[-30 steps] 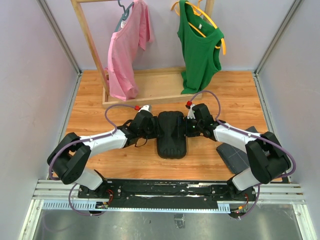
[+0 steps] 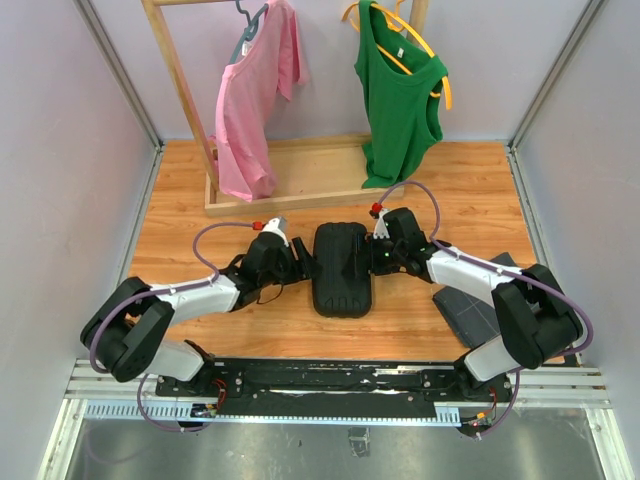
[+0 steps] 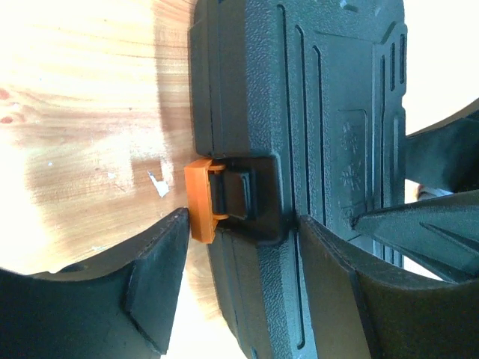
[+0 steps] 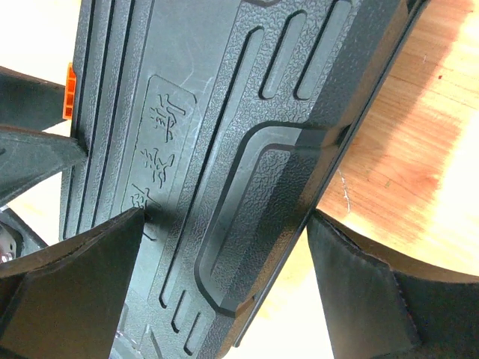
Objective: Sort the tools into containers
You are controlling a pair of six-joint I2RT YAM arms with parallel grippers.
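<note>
A black plastic tool case (image 2: 342, 290) lies closed at the table's centre between both grippers. In the left wrist view its side shows an orange latch (image 3: 200, 199), with my left gripper part open around that latch, fingertips at the case's edge. My right gripper is part open over the case's textured lid, fingertips on or close to it. Whether either holds the case firmly is unclear. No loose tools are visible.
A dark flat pad (image 2: 462, 318) lies at the right. A wooden rack (image 2: 290, 204) with a pink shirt (image 2: 250, 120) and a green top (image 2: 395, 120) stands at the back. Bare table surrounds the case at front and left.
My left gripper has drawn back a little to the left and toward the front along the case's side. The right arm and the case look almost unchanged.
</note>
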